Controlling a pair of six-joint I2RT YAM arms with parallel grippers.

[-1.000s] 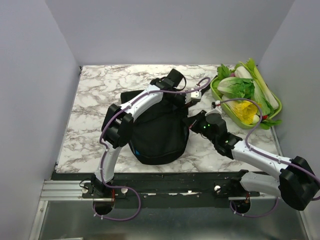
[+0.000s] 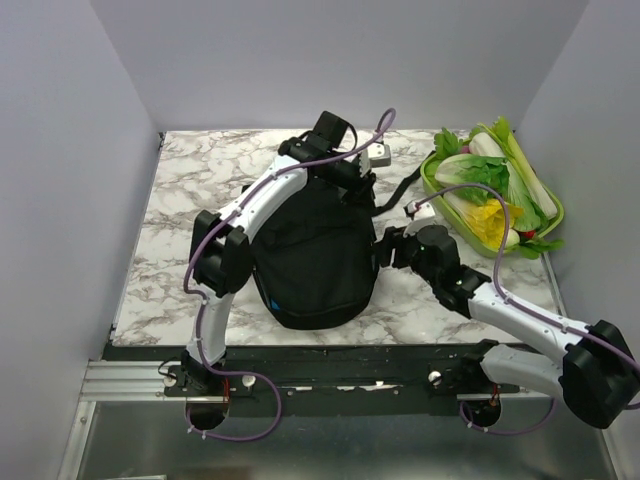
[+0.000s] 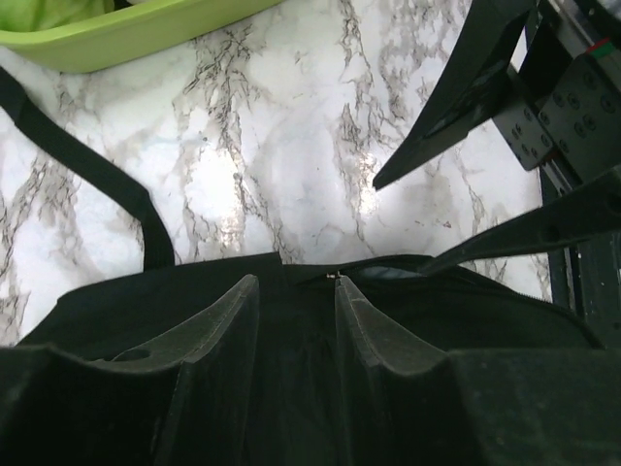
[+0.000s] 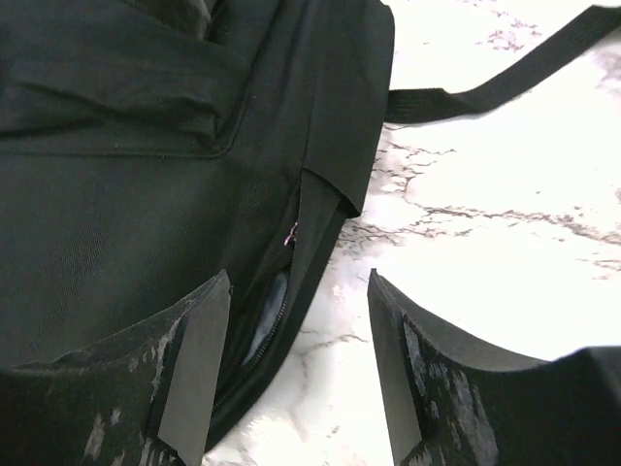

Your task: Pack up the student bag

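The black student bag lies flat on the marble tabletop. Along its right side the zipper is parted, and the opening shows as a narrow gap with a metal zipper pull at its upper end. My left gripper is partly open over the bag's edge, and no hold on the cloth shows between its fingertips. Beside the opening, my right gripper stands open, one finger over the bag and the other over bare marble. The left arm hides part of the bag's upper end in the top view.
A green basket of leafy vegetables stands at the right, near the wall. A black strap runs from the bag toward it. Both grippers are close together at the bag's right edge. Bare marble lies at the left.
My left gripper has shifted up and to the left in the top view, leaving more of the strap visible. The right gripper's fingers have spread apart at the bag's edge.
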